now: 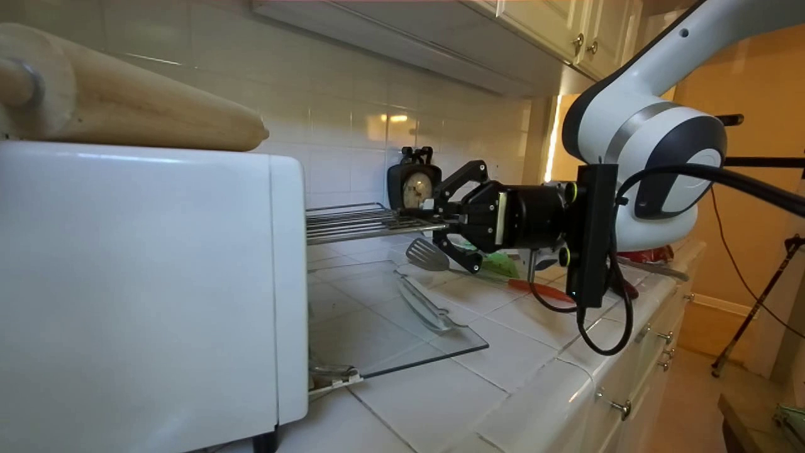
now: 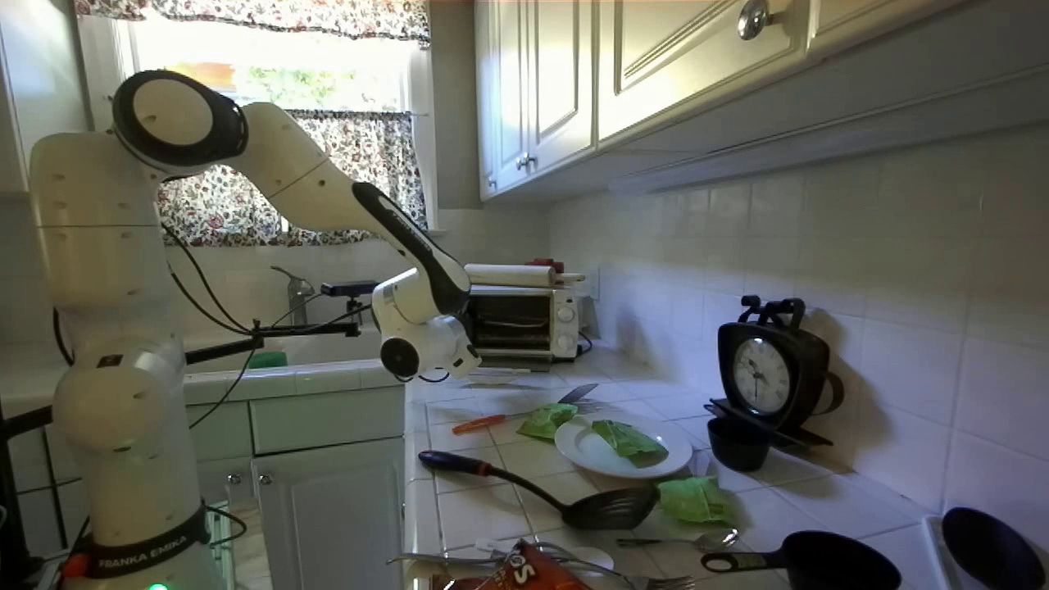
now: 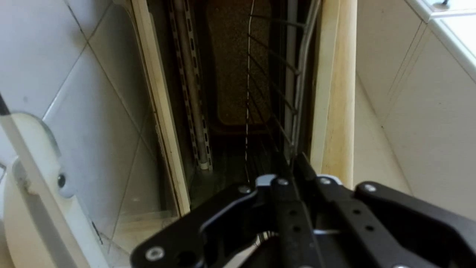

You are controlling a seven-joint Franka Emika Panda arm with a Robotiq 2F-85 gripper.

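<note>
A wire rack (image 1: 355, 223) juts out of the white toaster oven (image 1: 143, 287), its inner part hidden by the oven wall in exterior view 1. My gripper (image 1: 428, 218) is shut on the rack's outer end, level with the oven's opening. The glass door (image 1: 392, 324) hangs folded down below the rack, over the counter. In the wrist view the rack (image 3: 299, 89) runs into the dark oven interior (image 3: 243, 89), and my gripper meets its near edge. Exterior view 2 hides the fingers behind the arm (image 2: 423, 324).
A rolling pin (image 1: 136, 98) lies on the oven. Along the counter are a slotted turner (image 1: 427, 255) with an orange handle, a white plate (image 2: 580, 447) with green leaves, a black pan (image 2: 836, 562) and a black clock (image 2: 762, 374). Cabinets overhang the back.
</note>
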